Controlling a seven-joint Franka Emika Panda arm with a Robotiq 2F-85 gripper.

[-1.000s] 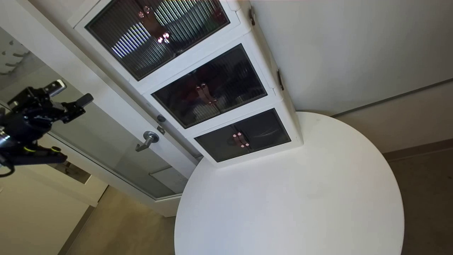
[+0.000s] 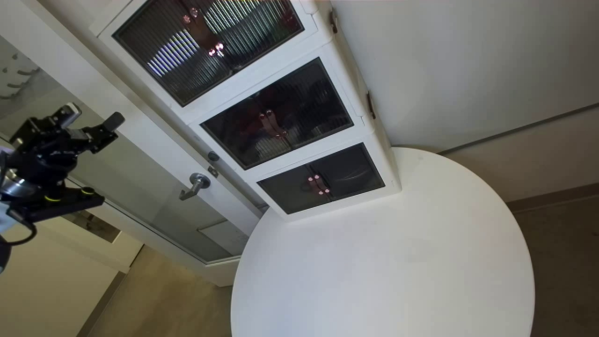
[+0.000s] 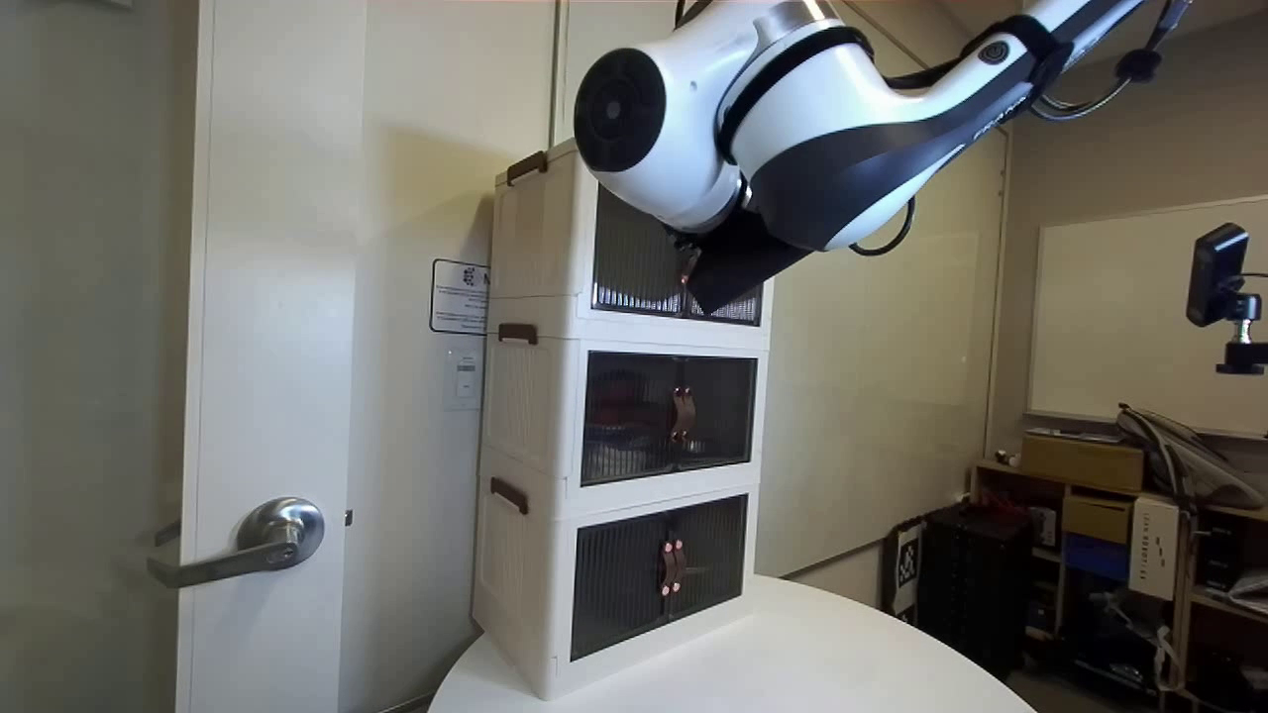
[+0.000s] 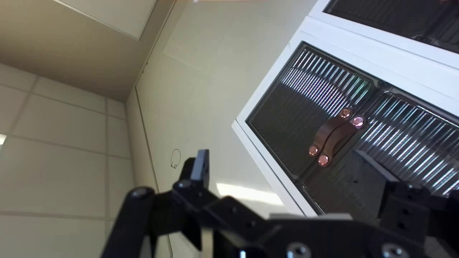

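Observation:
A white cabinet [image 3: 672, 339] of three stacked boxes stands on a round table, each box with a pair of dark ribbed doors. All the doors look closed. Brown leather handles [image 4: 335, 137] with copper studs sit at the middle of the top doors in the wrist view. My gripper [image 2: 94, 113] is open and empty at the left in exterior view 1, apart from the cabinet. From the wrist, the gripper faces the top box at a slant, and its right finger [image 4: 373, 178] overlaps the door beside the handles. Exterior view 2 hides the fingers behind the arm.
The white round table [image 2: 387, 269] is bare in front of the cabinet. A door with a metal lever [image 2: 194, 185] stands beside the cabinet, and a wall is on its other side. Shelves with clutter [image 3: 1100, 511] are at the far right.
In exterior view 1 my gripper has moved slightly right and up and has turned a little. Its fingers remain apart. The cabinet has not moved.

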